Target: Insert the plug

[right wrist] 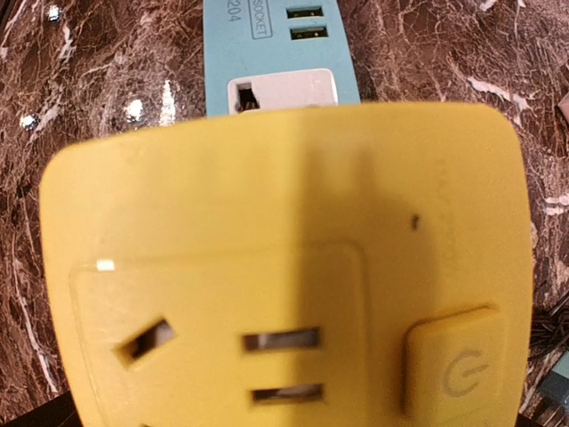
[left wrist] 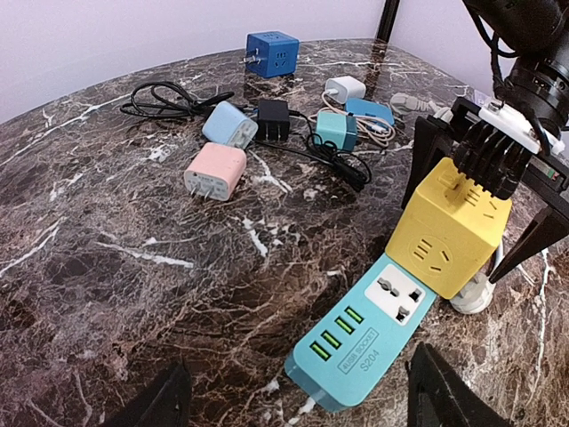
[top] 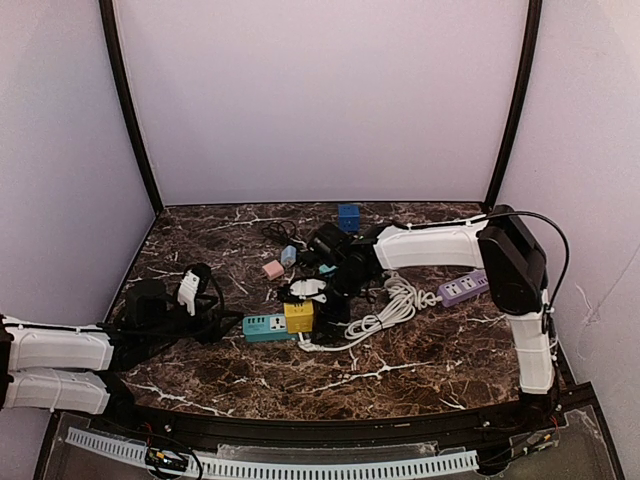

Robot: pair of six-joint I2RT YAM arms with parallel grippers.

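Observation:
The yellow cube plug (top: pixel 299 318) sits at the right end of the teal power strip (top: pixel 262 329), level against its top in the left wrist view; whether its prongs are fully in is hidden. My right gripper (top: pixel 312 312) is open, its dark fingers (left wrist: pixel 425 160) on either side of the cube. In the right wrist view the yellow cube (right wrist: pixel 293 196) fills most of the picture, with the strip's white socket (right wrist: pixel 293 87) beyond it. Just off the strip's left end stands my left gripper (top: pixel 234 319), part open, with its fingers (left wrist: pixel 436 391) apart and nothing gripped.
A pink plug (left wrist: pixel 216 171), a pale blue plug (left wrist: pixel 229 125), a black cable (left wrist: pixel 169 105) and a blue cube (left wrist: pixel 272 53) lie farther back. White cord (top: pixel 395 305) is coiled right of the strip, leading to a purple strip (top: pixel 463 288). The front table is clear.

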